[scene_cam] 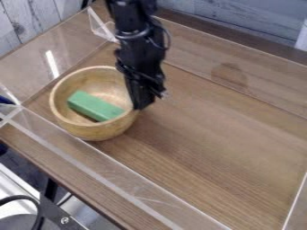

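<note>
A wooden bowl [74, 118] sits on the left of the wooden table, with a green block [96, 106] lying inside it. My black gripper [142, 97] is low at the bowl's right rim, pointing down. It looks shut, with nothing clearly visible between its fingers, though its tip is small and dark.
The table [222, 135] is clear across its right side and middle. A clear plastic piece [100, 27] stands at the back left. A transparent edging runs along the near left, with dark cables below it.
</note>
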